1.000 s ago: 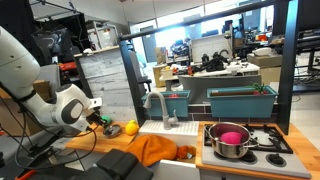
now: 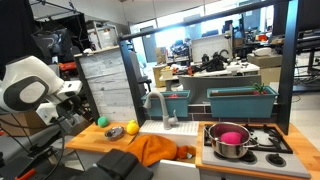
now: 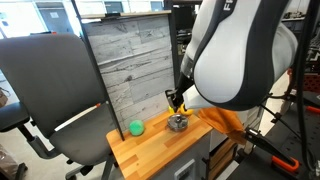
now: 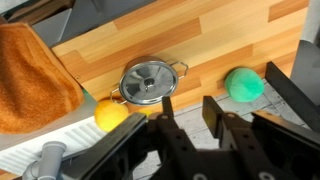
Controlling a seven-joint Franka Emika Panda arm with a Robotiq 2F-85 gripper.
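Above the counter at the left, my gripper is open, its two dark fingers apart with nothing between them. A small lidded silver pot (image 4: 149, 80) stands on the wooden counter, ahead of the fingers and to their left in the wrist view; in exterior view 1 the pot (image 2: 115, 132) is right of the arm. A round green object (image 4: 243, 84) sits apart from it, right of the fingers. The yellow-orange round object (image 4: 111, 114) is close beside the pot. In exterior view 2 the gripper hides part of that yellow object.
An orange cloth (image 2: 156, 149) lies by the sink and faucet (image 2: 160, 108). Farther right, a larger pot (image 2: 229, 151) holding something pink stands on the stove (image 2: 265, 158). Teal bins (image 2: 241, 103) stand behind the counter. Bare wood (image 4: 215, 40) surrounds the small pot's far side.
The arm has drawn back left and upward, away from the small pot and green object. The counter objects appear to be in the same places.
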